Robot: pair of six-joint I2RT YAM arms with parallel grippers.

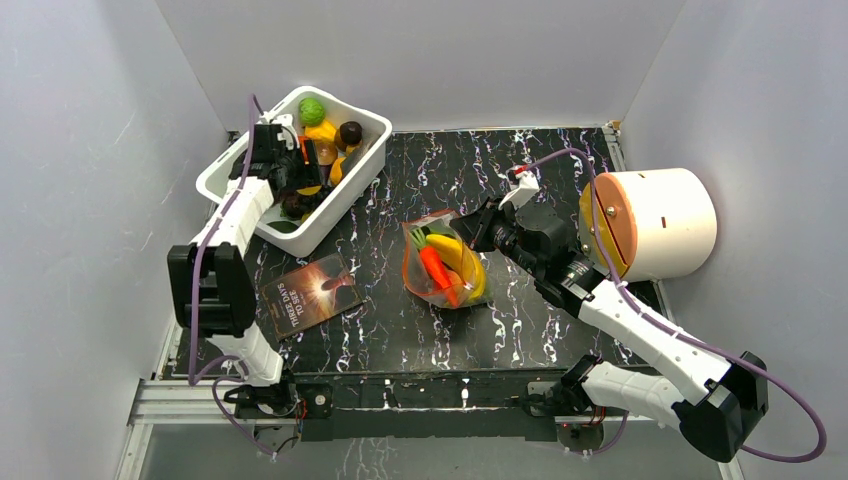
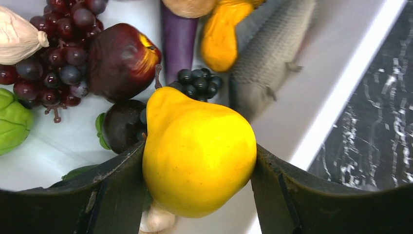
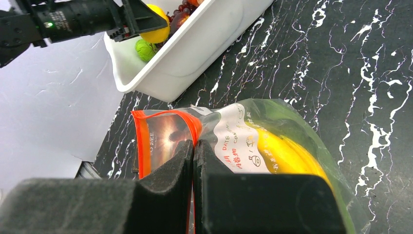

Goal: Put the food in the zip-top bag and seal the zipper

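Note:
The clear zip top bag (image 1: 412, 262) with an orange zipper edge stands on the table, holding a carrot (image 1: 434, 266) and bananas (image 1: 470, 262). My right gripper is shut on the bag's rim by the orange zipper. In the left wrist view a yellow pear-like fruit (image 2: 197, 168) sits between the fingers of my left gripper, which touch it on both sides. Both are within the white bin (image 1: 348, 205); whether the fruit is clear of the pile is hard to tell.
Under the left gripper lie grapes (image 2: 63, 48), a dark red fruit (image 2: 119, 61) and a fish (image 2: 272, 53). A book (image 1: 310, 297) rests in front of the bin, left of the bag. At the right stands a cream bread-box-like container (image 1: 665, 222). The table's back middle is clear.

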